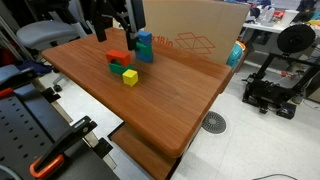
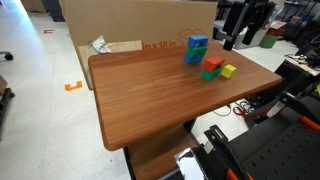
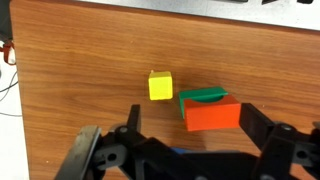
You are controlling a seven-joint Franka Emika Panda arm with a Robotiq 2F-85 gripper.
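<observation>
A red block (image 1: 119,56) rests on a green block (image 1: 118,68), and a small yellow block (image 1: 130,78) sits apart beside them. Behind stands a stack of blue and green blocks, topped by a blue block (image 2: 197,42). My gripper (image 1: 118,32) is open above the table, near the red block and the stack, with nothing held. Looking down in the wrist view, the red block (image 3: 212,114) appears between the spread fingers, right of centre. The yellow block (image 3: 160,86) shows up and left of it. The stack is mostly hidden there by the gripper.
The wooden table (image 2: 140,95) has wide free room away from the blocks. A cardboard panel (image 2: 140,33) stands along its back side. Black robot parts (image 1: 60,155) lie near the table's front edge.
</observation>
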